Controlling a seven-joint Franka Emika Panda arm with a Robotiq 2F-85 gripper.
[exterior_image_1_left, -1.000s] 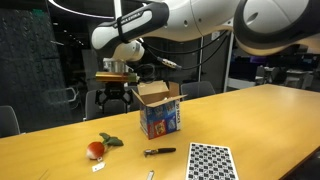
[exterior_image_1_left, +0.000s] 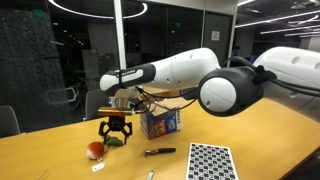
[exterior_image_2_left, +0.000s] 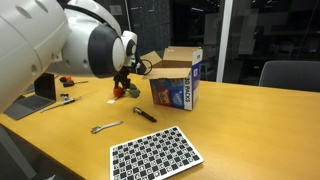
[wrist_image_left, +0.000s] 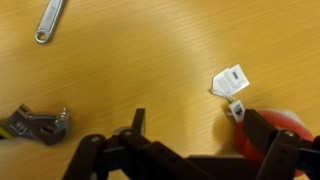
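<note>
My gripper (exterior_image_1_left: 115, 138) points down over the table, its fingers apart and nothing showing between them. In exterior view 1 it hangs at the green item (exterior_image_1_left: 113, 141), partly covering it, just right of a round red item (exterior_image_1_left: 96, 151). The wrist view has the red item (wrist_image_left: 278, 128) at the lower right, partly behind one finger, with a white tag (wrist_image_left: 231, 80) beside it. Bare wood shows between the two dark fingers. Whether the gripper touches the green item, I cannot tell.
An open cardboard box (exterior_image_2_left: 175, 88) stands close to the arm. A dark-handled tool (exterior_image_1_left: 159, 151), a wrench (exterior_image_2_left: 105, 127) and a checkerboard (exterior_image_1_left: 211, 162) lie nearer the front. A laptop (exterior_image_2_left: 38, 94) sits at the left in exterior view 2. The table's right side is clear.
The arm has come down, bringing my gripper from well above the table to low over the green item. The items on the table have not visibly moved.
</note>
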